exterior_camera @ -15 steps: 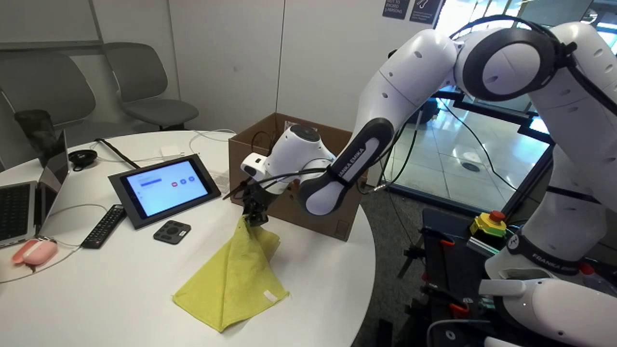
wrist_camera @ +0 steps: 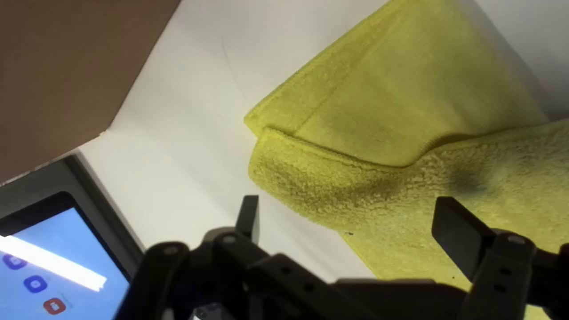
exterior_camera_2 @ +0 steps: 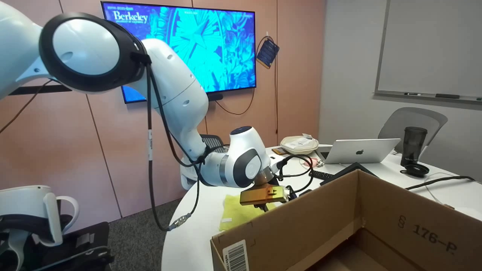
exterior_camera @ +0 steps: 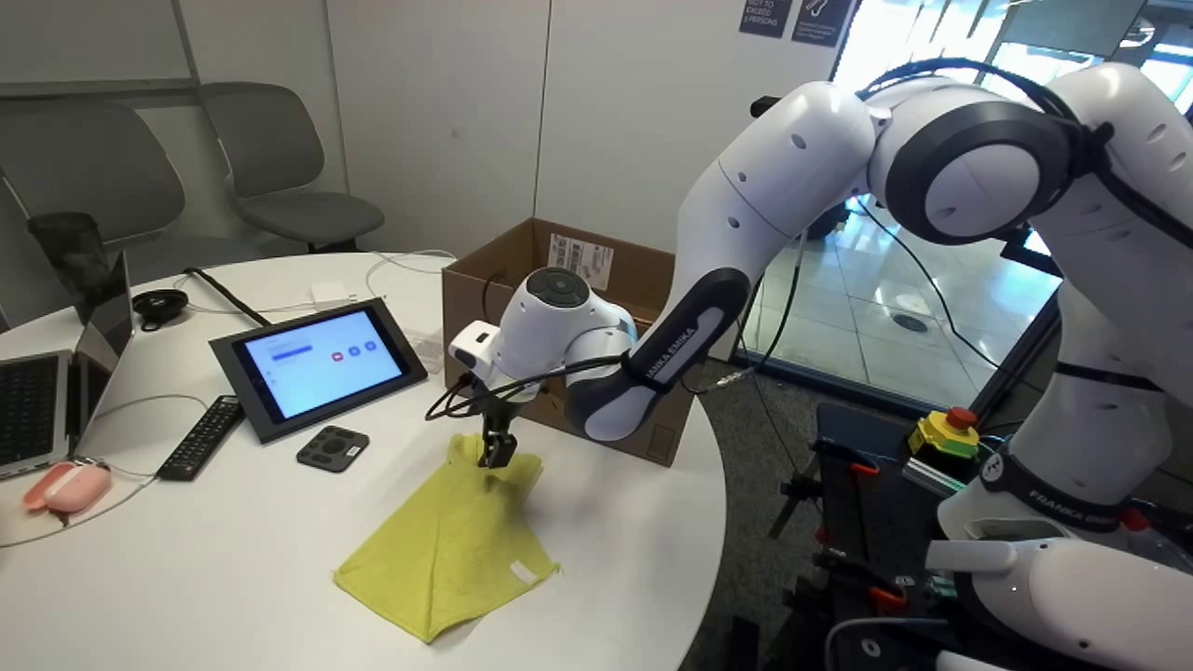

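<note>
A yellow cloth point(exterior_camera: 447, 548) lies on the white round table, spread toward the near side, its far end folded over beneath my gripper point(exterior_camera: 495, 453). In the wrist view the fold of the cloth point(wrist_camera: 405, 90) shows a smooth layer beside a fuzzy raised edge. There my gripper stands open, its fingers wide apart and nothing held between them. One of the fingers point(wrist_camera: 461, 234) is over the cloth, the other over bare table. From the second exterior view the cloth point(exterior_camera_2: 239, 212) is partly hidden by the gripper and the box.
Right behind the gripper stands an open cardboard box point(exterior_camera: 604, 419). A tablet point(exterior_camera: 324, 352), a small black remote point(exterior_camera: 333, 447), a long remote point(exterior_camera: 201, 436) and a laptop point(exterior_camera: 34, 408) occupy the left side. Bare table surrounds the cloth at the front.
One second ago the cloth's far end was lifted at the gripper. Now that end is down on the table, and the gripper is lower and open.
</note>
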